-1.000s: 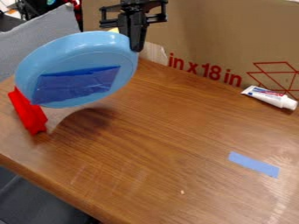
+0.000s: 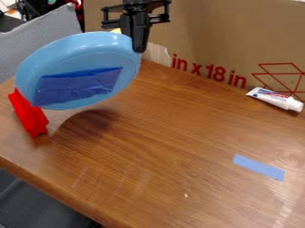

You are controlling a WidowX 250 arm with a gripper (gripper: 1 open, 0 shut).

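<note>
My gripper [image 2: 138,40] is at the top, shut on the rim of a light blue plastic dish [image 2: 60,58], which is held tilted in the air over the left side of the table, its face toward the camera with a darker blue patch in its middle. A red object [image 2: 28,114] lies below it on the table's left, partly hidden by the dish.
The wooden table [image 2: 167,160] is clear in the middle. A toothpaste tube [image 2: 274,98] lies at the back right, a blue tape strip [image 2: 259,167] at the front right. A cardboard box [image 2: 226,44] stands behind.
The gripper and dish have shifted very slightly; otherwise nothing visibly differs.
</note>
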